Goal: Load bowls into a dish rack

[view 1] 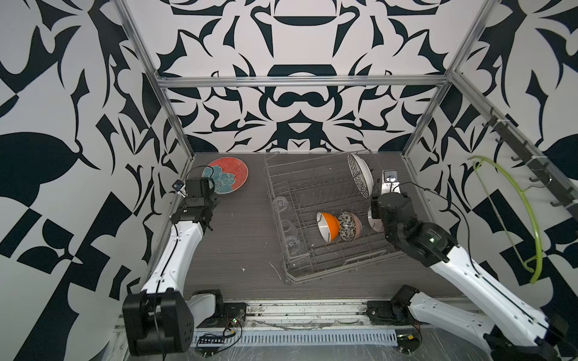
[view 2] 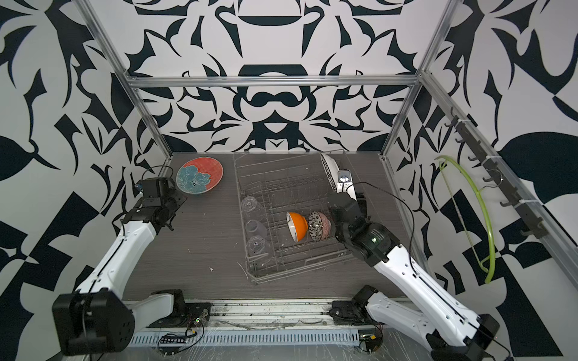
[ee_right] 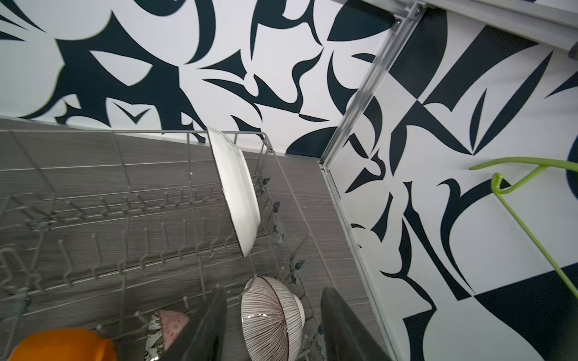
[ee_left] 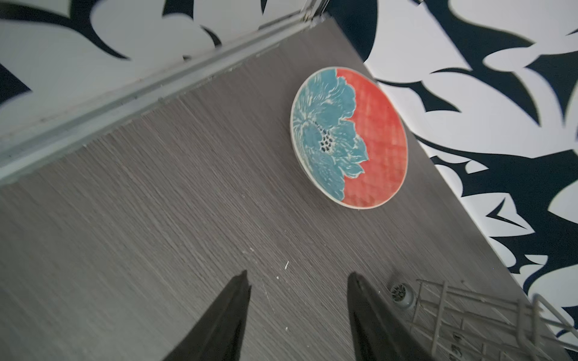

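Inside the wire dish rack [view 1: 319, 264], an orange bowl [view 1: 327, 226], a black-and-white patterned bowl with a pink side [view 1: 349, 226] and a pale striped bowl [ee_right: 274, 319] stand tilted in a row. A larger bowl [view 1: 360, 175], white outside and dark-patterned inside, leans on edge at the rack's back right. My right gripper is open over the rack's right side, above the striped bowl, with no bowl held. Far to the left, my left gripper hangs open over bare table, nothing between its fingers.
A red plate with a blue flower [ee_left: 349, 138] lies on the table at the back left. Several clear glasses [view 2: 255, 227] stand along the rack's left side. Bare table lies left of the rack. A green hanger [view 1: 523, 216] hangs at the right wall.
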